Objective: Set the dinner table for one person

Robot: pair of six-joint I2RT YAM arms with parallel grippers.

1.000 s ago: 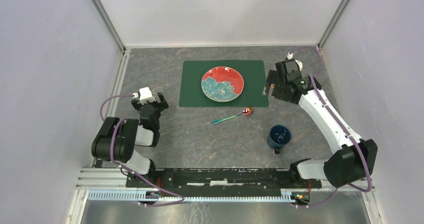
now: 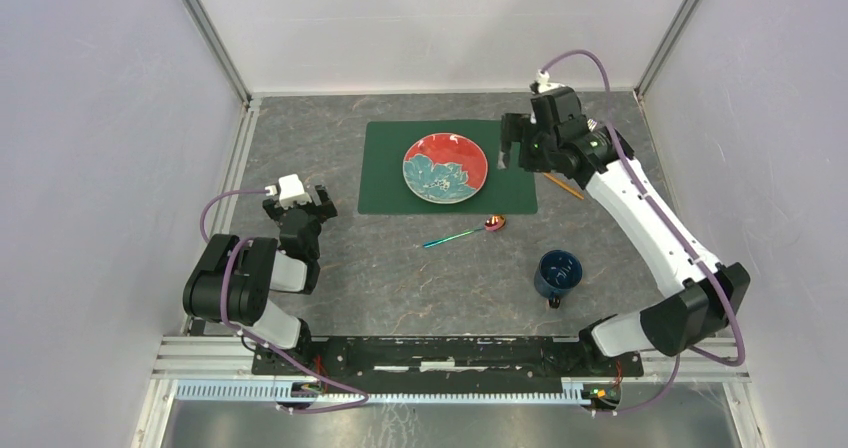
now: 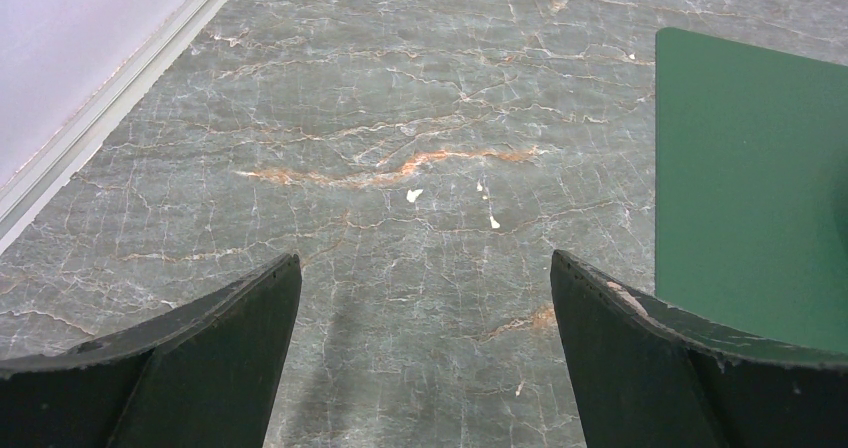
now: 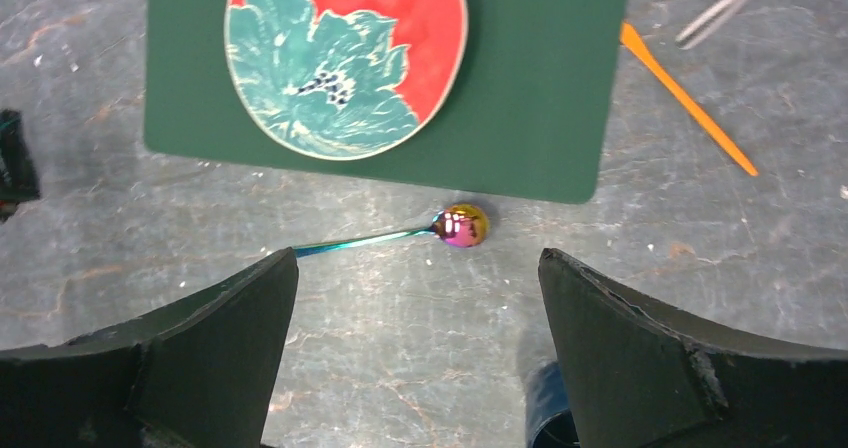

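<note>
A red plate with a teal flower (image 2: 445, 168) lies on the green placemat (image 2: 385, 168). Below the mat's front edge is a shiny rainbow spoon (image 4: 460, 226), bowl to the right, on bare tabletop. An orange utensil (image 4: 690, 98) and a silver one (image 4: 730, 6), probably a fork, lie right of the mat; the arm partly covers them from above. The dark blue mug (image 2: 558, 271) stands at front right. My right gripper (image 2: 506, 138) hovers over the mat's right part, open and empty. At the left, my left gripper (image 2: 299, 200) is open over bare table.
White walls close in the left, right and back. Bare grey tabletop (image 2: 400, 288) spreads in front of the mat and to its left. Purple cables (image 2: 700, 258) run along the arms.
My right arm has swung left and toward the back, from beside the mat's right edge to over it, uncovering part of the orange utensil. The left arm and tableware have stayed put.
</note>
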